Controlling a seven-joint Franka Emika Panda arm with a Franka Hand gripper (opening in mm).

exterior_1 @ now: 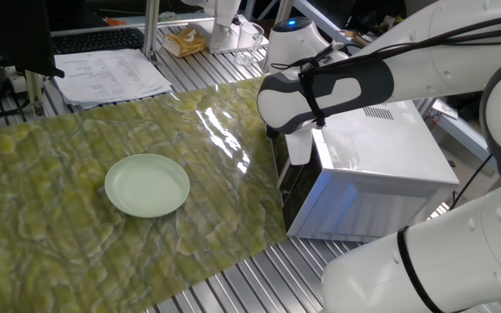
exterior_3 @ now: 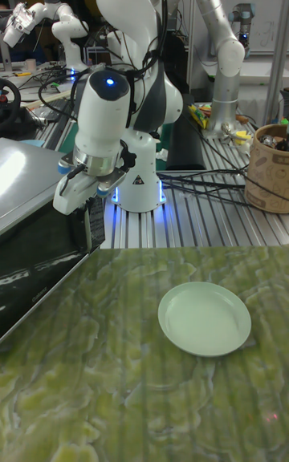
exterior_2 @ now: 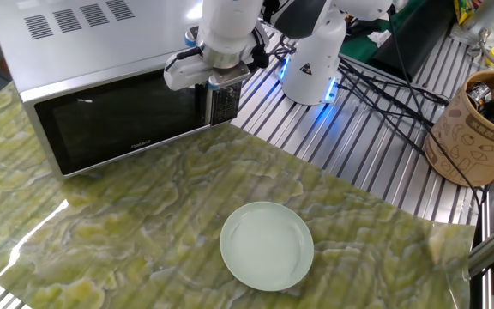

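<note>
A silver microwave (exterior_2: 127, 51) with a dark glass door (exterior_2: 127, 124) stands on the table; the door looks closed. My gripper (exterior_2: 212, 91) is at the door's handle side, close to the upright handle and the control panel (exterior_2: 225, 103). In the third exterior view the gripper (exterior_3: 87, 205) is tilted down over that same edge. Its fingertips are mostly hidden by the hand, so neither how far its fingers stand apart nor any contact with the handle can be made out. A pale green plate (exterior_1: 148, 186) lies on the green marbled mat (exterior_1: 59, 235), apart from the microwave, and looks empty.
A patterned bucket of tools (exterior_2: 470, 137) stands on the slatted metal table beside loose black cables. Papers (exterior_1: 111, 76) and a keyboard (exterior_1: 98, 40) lie beyond the mat. The mat around the plate is clear in front of the door.
</note>
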